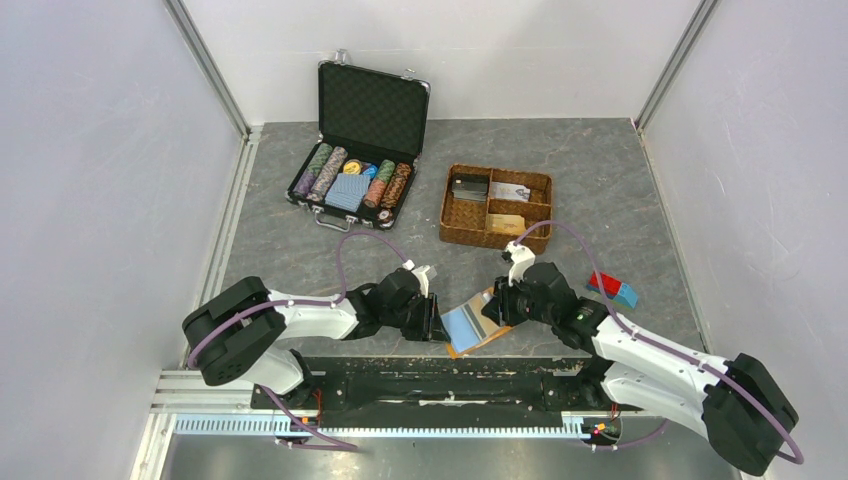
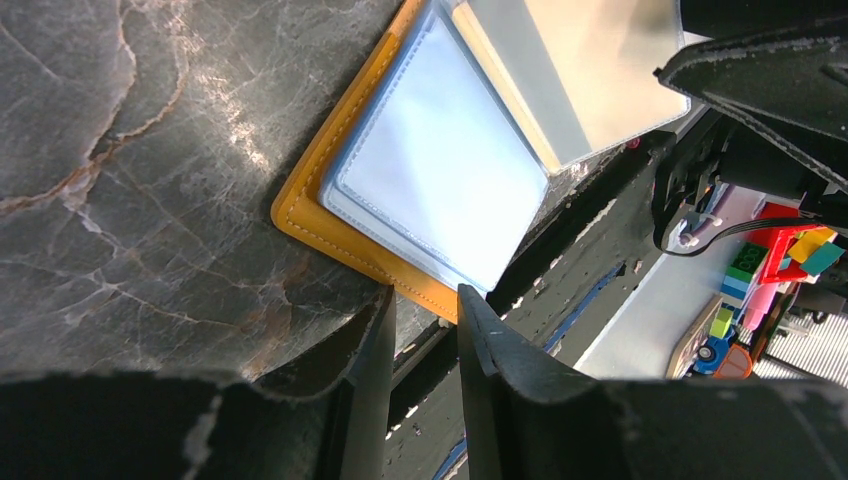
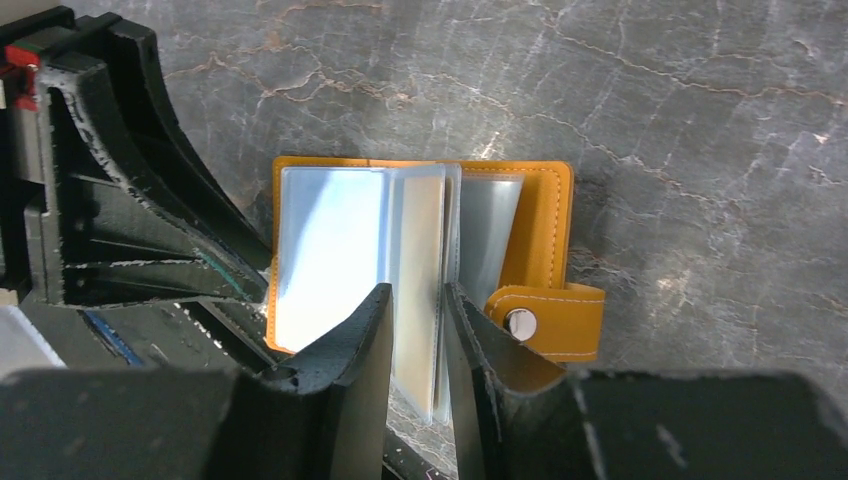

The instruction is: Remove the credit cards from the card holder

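Note:
The orange card holder (image 3: 536, 230) lies unfolded at the table's front edge, its clear sleeves fanned like pages. A bluish-white sleeve (image 2: 440, 150) lies flat on its left half. One or more sleeves with a beige card (image 3: 420, 260) stand raised in the middle. My right gripper is over them, part open, the raised sleeve edges showing in the gap between its fingers. At the holder's left end, my left gripper is part open, with the orange border just beyond its fingertips and nothing visibly clamped. A snap strap (image 3: 550, 325) sticks out on the right.
A wicker basket (image 1: 447, 228) with cards in its compartments stands behind, right of centre. Back left is an open case (image 1: 375, 105) of poker chips. A red and blue block (image 1: 613, 288) lies far right. Bare table separates these from the arms.

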